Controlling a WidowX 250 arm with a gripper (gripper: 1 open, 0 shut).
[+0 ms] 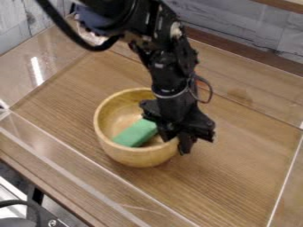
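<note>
My black gripper (178, 133) is down over the right side of a tan bowl (119, 151), shut, its fingertips at the bowl's rim; what it holds is hidden behind its body. A green block (138, 133) lies inside the bowl, partly covered by the gripper on its right.
The wooden table (225, 177) has free room to the right and at the left. A grey wall runs along the back. A cable hangs at the lower left edge.
</note>
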